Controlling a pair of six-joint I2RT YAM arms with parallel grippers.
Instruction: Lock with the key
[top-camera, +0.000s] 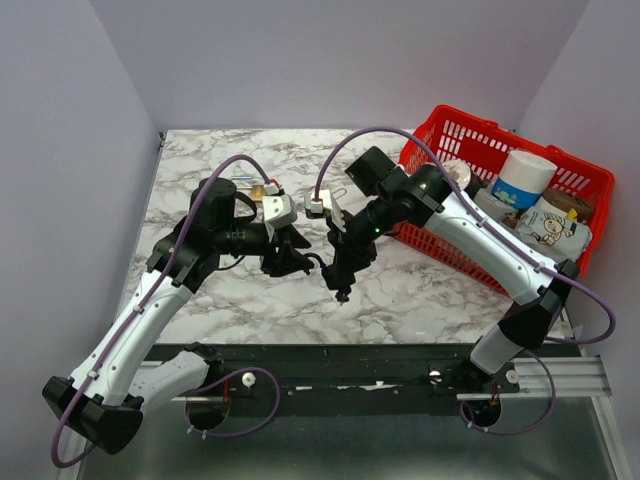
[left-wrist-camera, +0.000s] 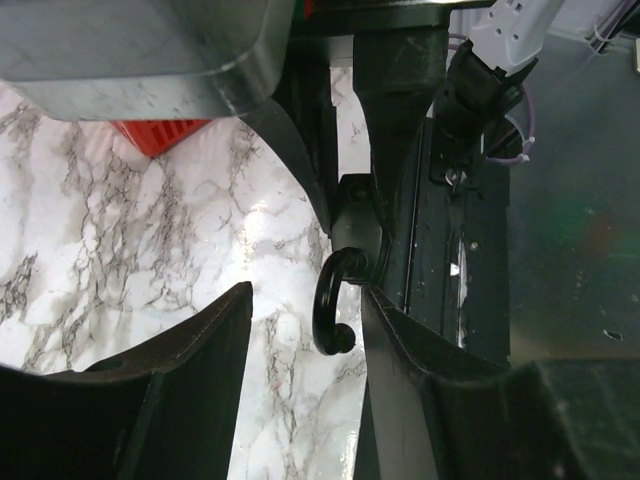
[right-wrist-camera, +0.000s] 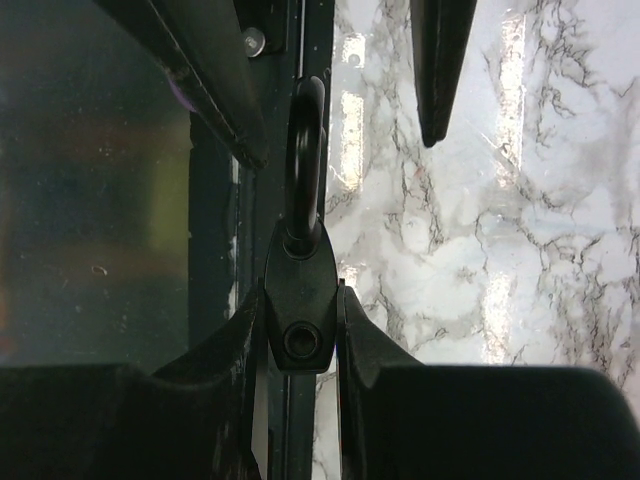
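Note:
The base plate of a black wall hook (right-wrist-camera: 301, 275) is pinched between the fingers of my right gripper. Its curved hook (left-wrist-camera: 326, 298) projects towards the left arm, and one end, with a rounded tip, looks free of the body. My left gripper is open, with one finger on either side of the hook; no clear contact shows. From above, both grippers face each other over the table, the hook (top-camera: 316, 259) between them. A small dark piece (top-camera: 343, 296), perhaps the end of the hook's plate, pokes out below the right gripper, mostly hidden.
The marbled table (top-camera: 250, 310) is clear in front of the grippers. At the back right stands a red basket (top-camera: 440, 128) full of rolls and packets. A dark edge strip (top-camera: 330, 358) runs along the table's front.

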